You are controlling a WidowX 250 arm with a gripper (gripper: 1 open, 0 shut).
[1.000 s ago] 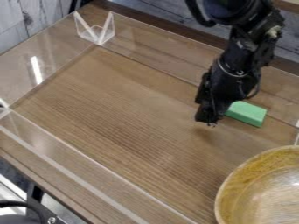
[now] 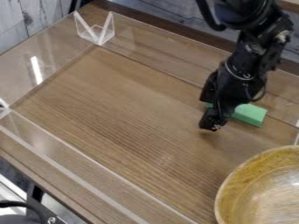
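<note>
My black gripper (image 2: 212, 110) is low over the wooden tabletop at the right of the camera view, open, its fingers pointing down. A green block (image 2: 249, 115) lies on the table just behind and right of the fingers, partly hidden by them. Whether the fingertips touch the block is unclear.
A large yellow bowl (image 2: 257, 188) fills the lower right corner. A clear plastic holder (image 2: 96, 28) sits at the back left. The middle and left of the wooden table (image 2: 105, 105) are clear.
My gripper has moved slightly right and lower, closer to the green block, which now shows a little less behind it.
</note>
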